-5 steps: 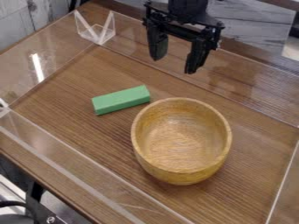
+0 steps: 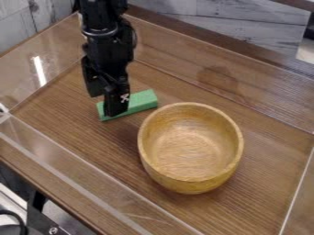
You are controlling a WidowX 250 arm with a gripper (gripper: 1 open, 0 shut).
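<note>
A green block (image 2: pixel 135 102) lies on the wooden table behind and left of a yellow oval bowl (image 2: pixel 190 147). My black gripper (image 2: pixel 103 92) hangs low beside the block's left end, open; whether it touches the block is not clear.
The table (image 2: pixel 245 73) is clear to the right and behind the bowl. Its front left edge has a dark cable (image 2: pixel 10 218) near it. A white wall or ledge runs along the back right.
My gripper has moved left and down, from over the back right of the table to beside the green block.
</note>
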